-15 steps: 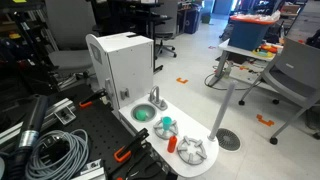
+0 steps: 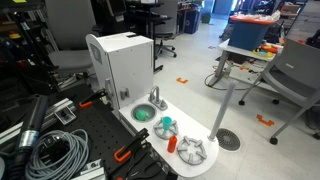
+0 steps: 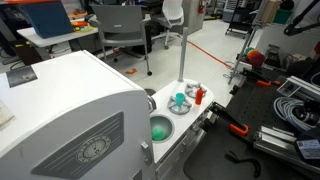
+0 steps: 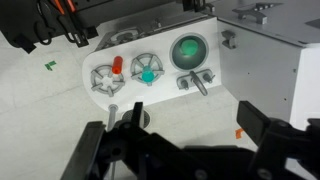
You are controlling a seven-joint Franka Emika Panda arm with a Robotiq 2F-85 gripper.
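Note:
My gripper stands wide open at the bottom of the wrist view, its two dark fingers well apart and nothing between them. Beyond the fingers is a white toy kitchen counter. A teal cup (image 4: pixel 148 76) sits on one burner (image 4: pixel 149 67), also visible as a teal cup (image 2: pixel 167 122) in exterior view 1. Near the burners stands a small red bottle-like object (image 4: pixel 117 65). The round sink (image 4: pixel 188 52) holds a green item (image 4: pixel 189 47), and a grey faucet (image 4: pixel 199 83) rises beside it. A second burner (image 4: pixel 107 79) is empty.
A white cabinet (image 3: pixel 75 130) closes off the sink end of the counter. At the other end a white post (image 2: pixel 222 110) rises from a round base. Black table surface with orange-handled clamps (image 2: pixel 130 148) and coiled cable (image 2: pixel 58 155) lies alongside.

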